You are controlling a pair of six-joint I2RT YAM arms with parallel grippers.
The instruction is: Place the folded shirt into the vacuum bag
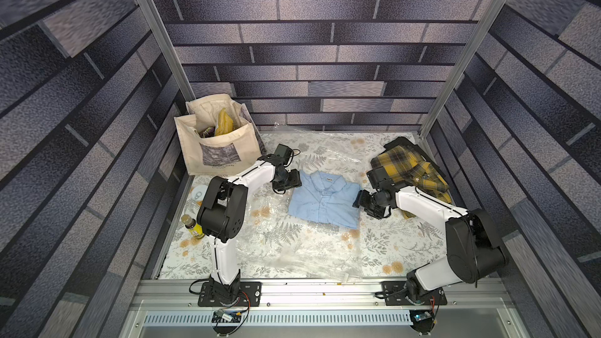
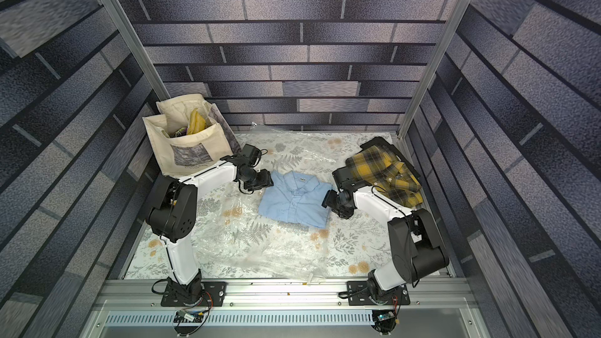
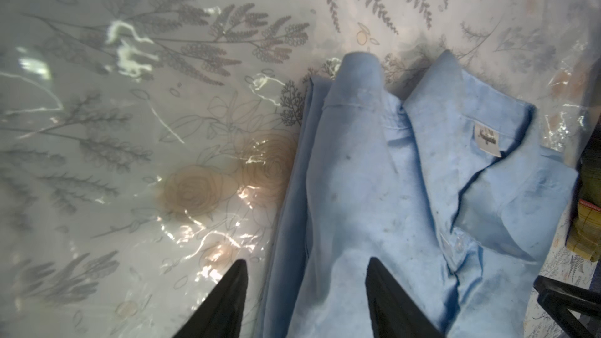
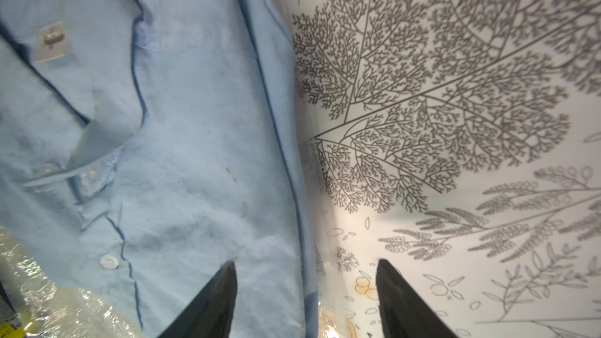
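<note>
The folded light-blue shirt (image 1: 324, 199) lies flat, collar toward the back wall, on top of a clear plastic vacuum bag (image 1: 281, 247). The bag's glossy film also shows beside the shirt in the left wrist view; I cannot make out its opening. At the shirt's left edge my left gripper is open, its fingers (image 3: 220, 305) on either side of that edge. My right gripper stands open over the opposite edge, one finger (image 4: 213, 303) above the cloth and the other above the tablecloth. Neither grips the shirt.
Behind the right arm lies a yellow-black plaid shirt (image 1: 407, 166). A canvas tote (image 1: 219, 150) stands back left, with a yellow-capped bottle (image 1: 192, 226) and a can (image 1: 199, 192) near the left edge. Front centre is free of solid objects.
</note>
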